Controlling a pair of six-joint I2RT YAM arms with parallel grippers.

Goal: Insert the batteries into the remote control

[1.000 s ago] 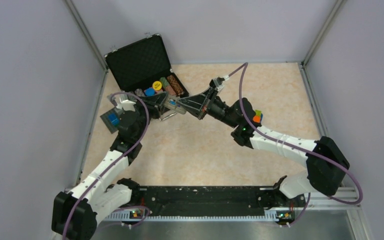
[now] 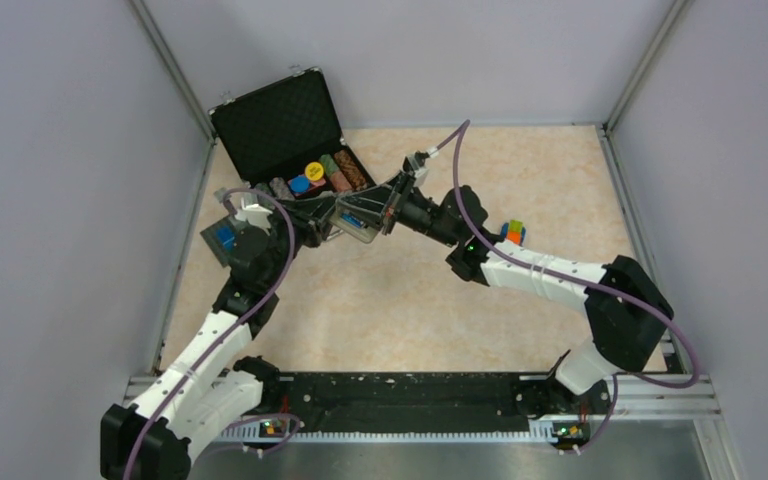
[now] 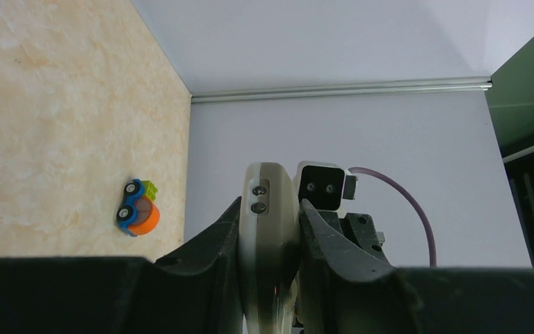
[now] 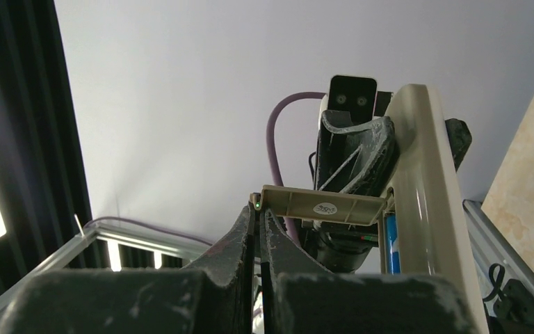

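The beige remote control [image 2: 360, 228] is held up in mid-air by my left gripper, which is shut on it; in the right wrist view its side [image 4: 427, 188] faces me, with a blue battery [image 4: 392, 243] partly visible in the compartment. My right gripper is shut, its tips at the end of a narrow beige crosspiece of the remote with a round sticker; whether anything thin sits between them I cannot tell. In the top view both grippers meet around the remote, hiding much of it.
An open case [image 2: 275, 130] with coloured items stands at the back left, a grey mat [image 2: 210, 245] at the left. A toy truck [image 3: 137, 209] sits on the right of the table [image 2: 430, 310]. The front middle is clear.
The right arm has moved left and slightly toward the back over the remote in the top view. The left gripper and remote have shifted slightly, with more of the remote showing.
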